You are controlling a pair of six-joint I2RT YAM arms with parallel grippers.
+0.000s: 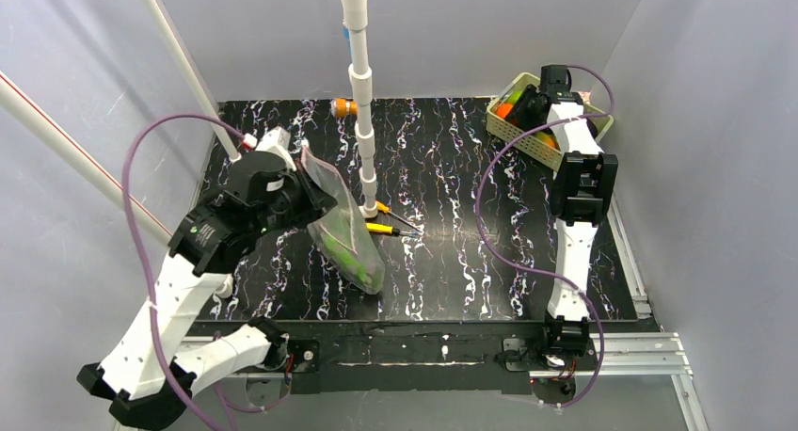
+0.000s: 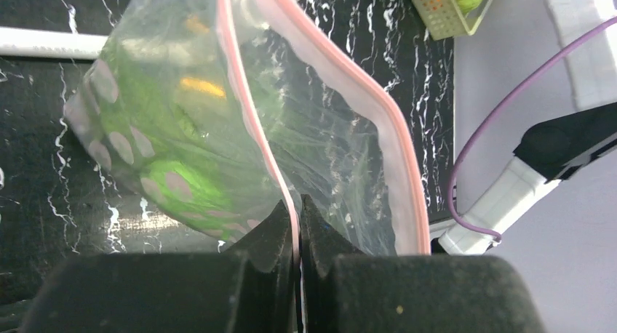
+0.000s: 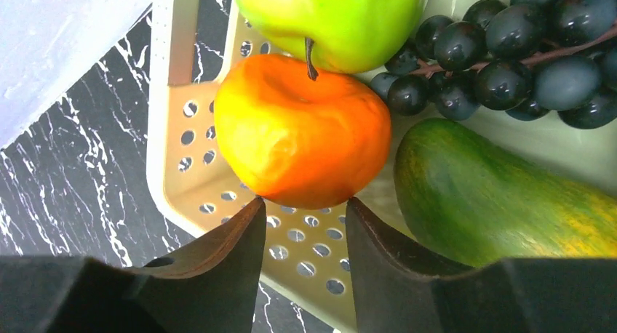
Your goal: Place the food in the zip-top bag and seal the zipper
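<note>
A clear zip-top bag (image 2: 320,115) with pink zipper strips hangs at the left. Its strips stand apart at the mouth, and green food (image 2: 189,187) shows low inside. My left gripper is shut on one zipper edge. At the back right, my right gripper reaches into the yellow basket. Its fingertips are partly apart at the lower edge of an orange fruit (image 3: 305,137). Whether they grip it cannot be told. A green apple (image 3: 335,20), dark grapes (image 3: 502,86) and a green oblong fruit (image 3: 495,195) lie around it.
A white upright pole (image 1: 364,120) stands just behind the bag. Yellow-handled tools (image 1: 386,229) lie at its foot, and an orange object (image 1: 342,107) is farther back. The marbled table (image 1: 442,252) is clear between bag and basket.
</note>
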